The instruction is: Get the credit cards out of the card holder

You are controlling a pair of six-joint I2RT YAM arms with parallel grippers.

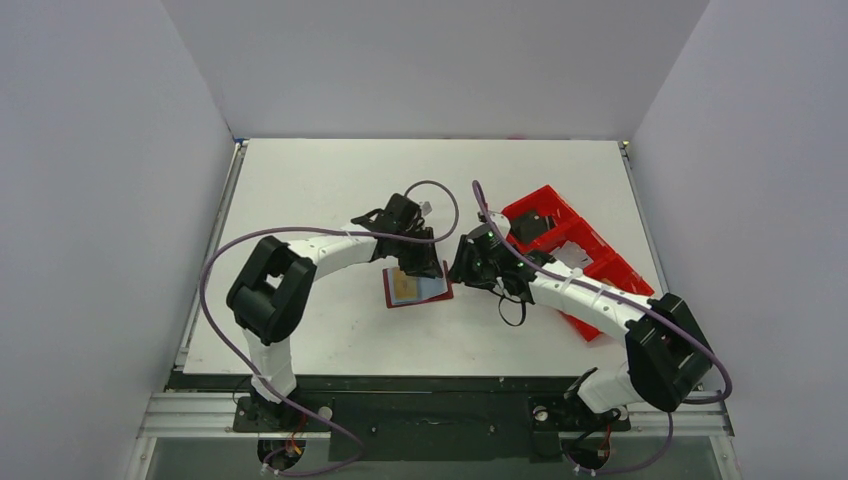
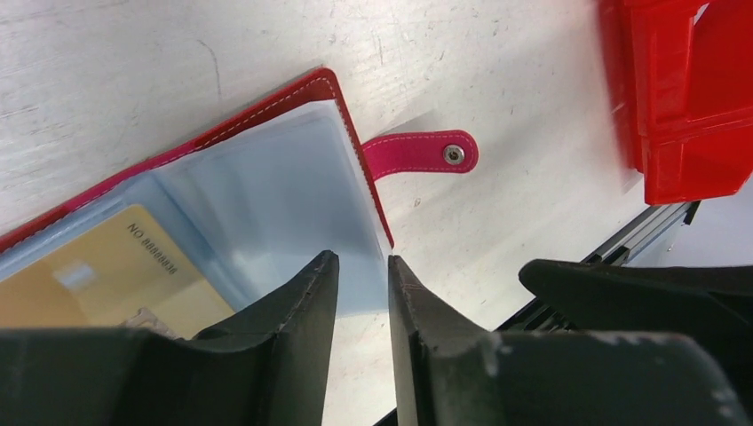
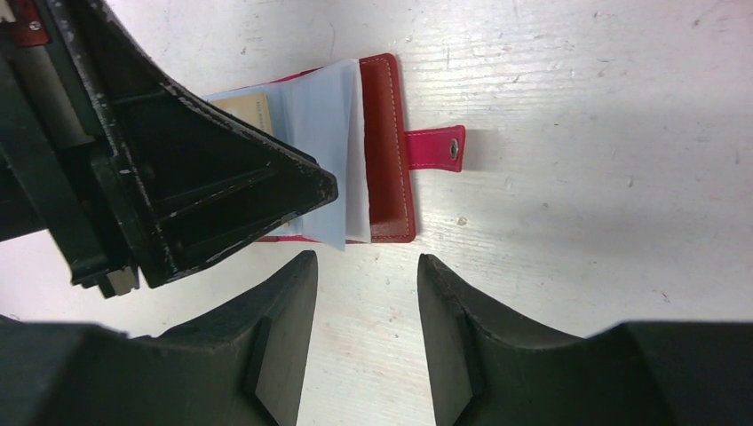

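The red card holder (image 1: 447, 292) lies opened flat on the table, its snap strap (image 2: 410, 153) sticking out at the right. A gold card (image 2: 115, 266) shows inside the clear sleeves (image 2: 284, 191). My left gripper is over the right end of the sleeves, its fingertips part open with the sleeve's free edge near the gap; whether they touch it is unclear. In the right wrist view the left gripper's dark finger covers part of the sleeves, and their edge lifts off the red cover. My right gripper stands open beside the holder, nothing between its fingers.
A red divided tray (image 1: 545, 195) stands at the right of the table, holding a dark item (image 1: 530, 226) and something pale (image 1: 572, 254). The right arm reaches across it. Bare table lies to the left, behind and in front of the holder.
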